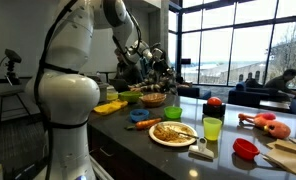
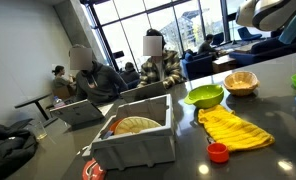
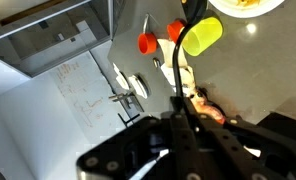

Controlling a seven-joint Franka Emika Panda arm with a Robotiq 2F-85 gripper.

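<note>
My gripper is shut on a long dark utensil [image 3: 178, 60], whose rounded end points toward the top of the wrist view. In exterior view 1 the arm [image 1: 78, 75] rises at the left and reaches over the table, with the gripper [image 1: 160, 62] high above the dishes; the utensil is too small to make out there. Below stands a white plate [image 1: 156, 138] with food [image 1: 174, 132] on it. A green bowl [image 1: 183, 113] lies behind the plate, and a yellow-green cup [image 1: 212, 129] to its right.
A red bowl [image 1: 245, 149], an orange toy [image 1: 270, 125] and a flat tan board [image 1: 290, 158] occupy the right side. A blue bowl [image 1: 140, 115] and a carrot [image 1: 146, 124] lie left of the plate. A grey bin [image 2: 136, 150] and yellow cloth [image 2: 231, 128] sit farther along.
</note>
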